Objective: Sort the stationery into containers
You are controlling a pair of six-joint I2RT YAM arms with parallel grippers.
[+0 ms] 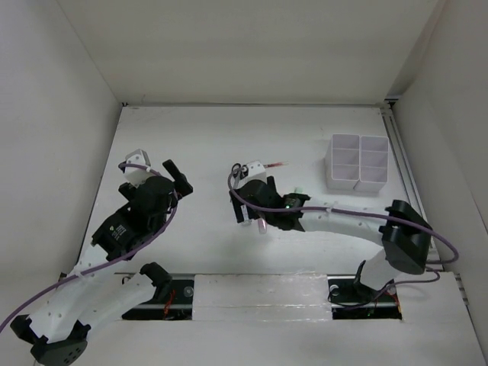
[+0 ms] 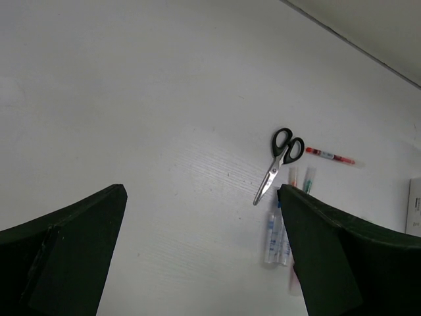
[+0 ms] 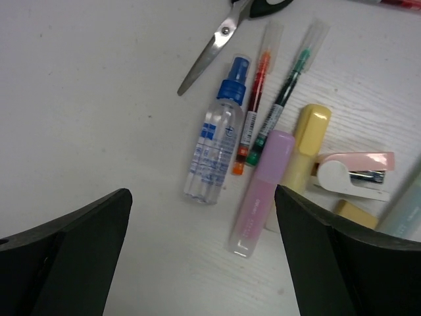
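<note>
My right gripper hangs open above the stationery, nothing between its fingers. Below it in the right wrist view lie a clear spray bottle (image 3: 214, 151) with a blue top, a purple highlighter (image 3: 263, 187), a yellow highlighter (image 3: 302, 155), an orange pen (image 3: 252, 112), a green pen (image 3: 286, 85) and a pink-white stapler (image 3: 355, 172). A small tan block (image 3: 356, 213) and a pale green item (image 3: 404, 210) sit at the right. Scissors (image 2: 281, 158) and a red pen (image 2: 331, 155) show in the left wrist view. My left gripper (image 1: 156, 174) is open and empty, off to the left.
A white divided container (image 1: 358, 160) with several compartments stands at the table's back right, seemingly empty. The white table (image 1: 198, 130) is otherwise clear at the back and between the left arm and the stationery. White walls (image 1: 252, 53) enclose the area.
</note>
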